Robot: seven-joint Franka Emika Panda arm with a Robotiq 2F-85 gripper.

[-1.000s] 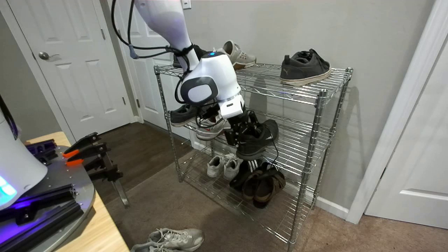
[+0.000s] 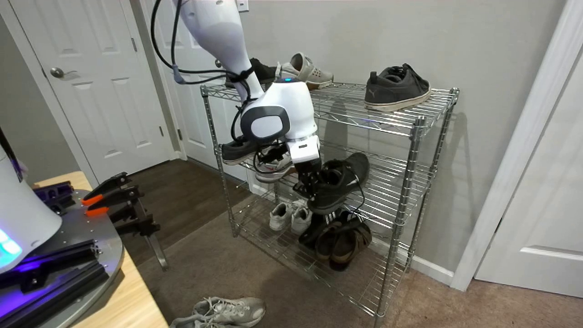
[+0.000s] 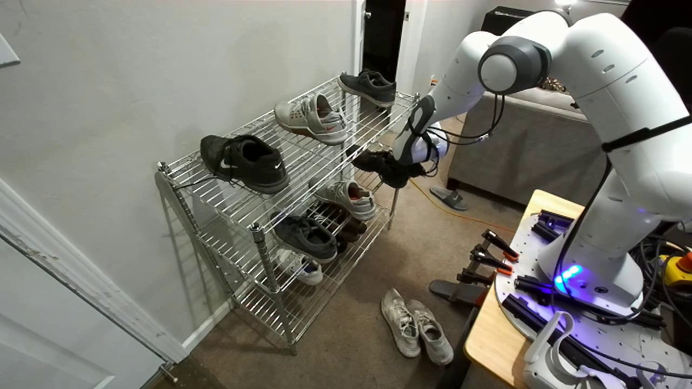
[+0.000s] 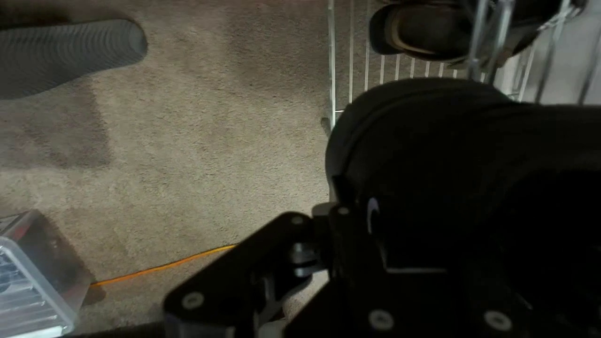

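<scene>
In exterior view 1, a black lace-up shoe (image 2: 352, 177) is at the front of the middle shelf, its heel toward the arm and a lace dangling. My black gripper (image 2: 306, 188) is right up against the heel. From the wrist view, the dark shoe (image 4: 428, 129) fills the right side, and the gripper linkage (image 4: 298, 248) meets its heel edge. Black on black hides where the fingertips stand and whether they clasp the shoe. Exterior view 2 shows only a dark mass (image 3: 397, 172) below the wrist, at the rack's far end.
The wire rack (image 2: 407, 191) holds several other shoes: a dark sneaker (image 2: 396, 87) up top, grey sneakers (image 2: 276, 166) beside the gripper, brown sandals (image 2: 344, 240) below. White shoes (image 3: 415, 324) lie on the floor. The top shelf's right side holds the dark sneaker.
My gripper has dropped a little and turned more downward. The black shoe has shifted slightly right, its toe end a bit higher.
</scene>
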